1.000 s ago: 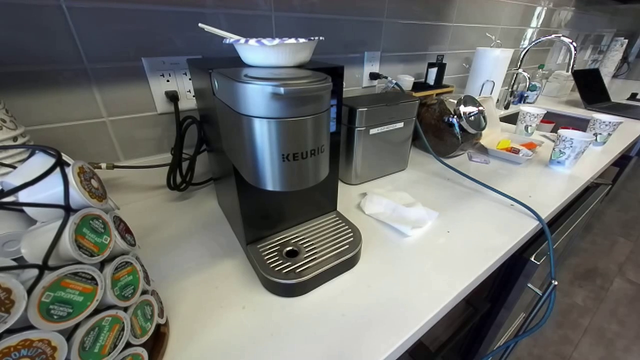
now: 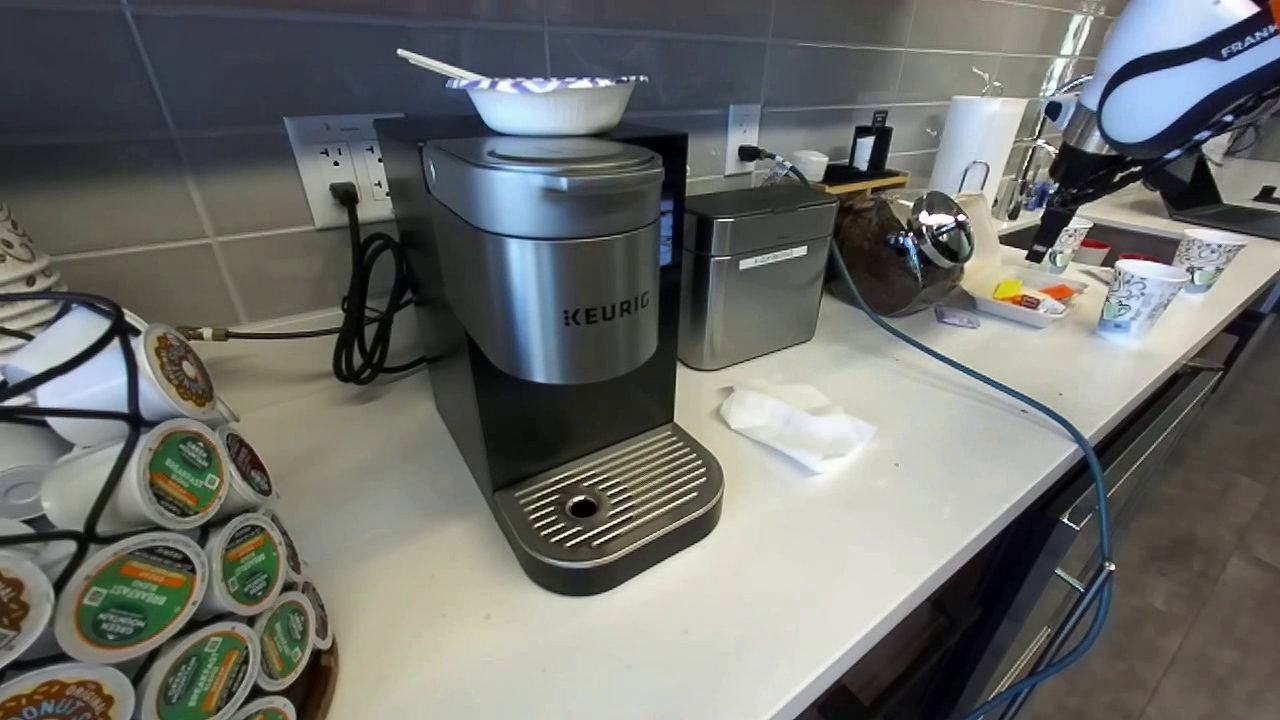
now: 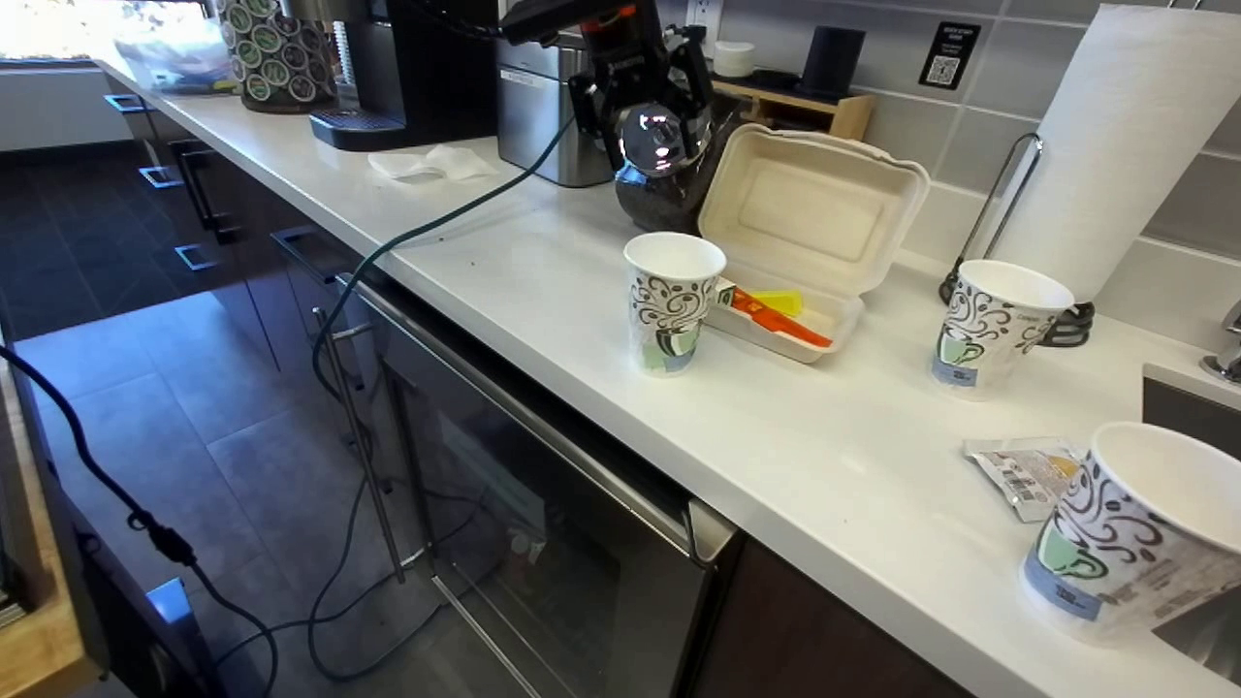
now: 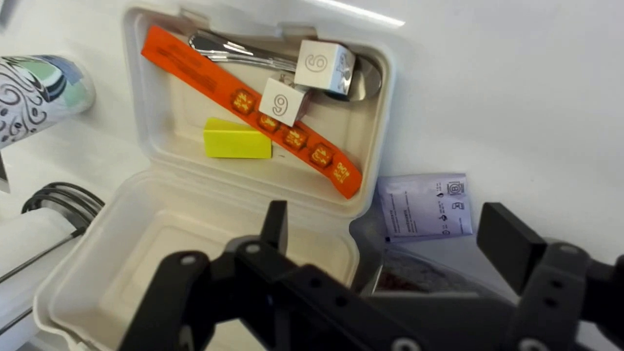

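Observation:
My gripper is open with nothing between its fingers, above the counter. In the wrist view a lilac packet (image 4: 427,204) lies in line with the gap, below the fingers. Alongside is a takeout container (image 4: 140,105) with its lid open. Inside are an orange strip packet (image 4: 204,82), a yellow piece (image 4: 237,140), two small white blocks marked with digits (image 4: 316,63) and a metal spoon (image 4: 245,53). From exterior view 2 the gripper (image 3: 652,99) overlaps the glass jar's shiny lid (image 3: 660,140); whether they touch cannot be told.
Patterned paper cups (image 3: 675,302) stand around the container, one near the counter edge. A paper towel roll (image 3: 1117,151) stands at the back. A blue cable (image 2: 996,384) crosses the counter past the coffee maker (image 2: 546,312). Bare counter (image 4: 497,87) lies right of the container in the wrist view.
In exterior view 1 the arm, out of sight a second ago, now reaches in from the upper right, its gripper over the takeout container and lilac packet. Objects on the counter look unmoved.

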